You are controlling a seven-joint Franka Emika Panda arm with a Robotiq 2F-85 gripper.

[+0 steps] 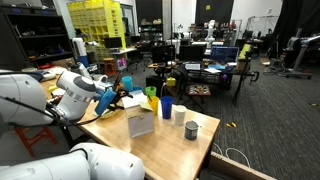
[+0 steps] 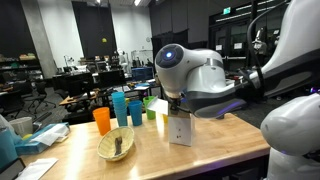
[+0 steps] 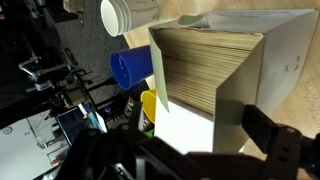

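Note:
A white cardboard box (image 1: 140,120) stands on the wooden table with its top open and flaps spread. In the wrist view, the box (image 3: 205,65) shows its inside, filled with a thick stack of thin layers, and a white flap (image 3: 185,125) slants toward the camera. My gripper is open, its dark fingers (image 3: 275,138) far apart, one on each side of that flap. Whether either finger touches the cardboard I cannot tell. From the first exterior view, the gripper (image 1: 117,98) is just left of the box at flap height. Behind the arm in the second exterior view, the box (image 2: 180,130) is partly covered.
A blue cup (image 3: 130,66), a white cup (image 3: 140,12) and a yellow cup (image 3: 149,105) stand close to the box. A shallow basket (image 2: 117,144) sits on the other side, with orange (image 2: 102,120) and blue cups behind. A grey can (image 1: 191,130) stands near the table's right edge.

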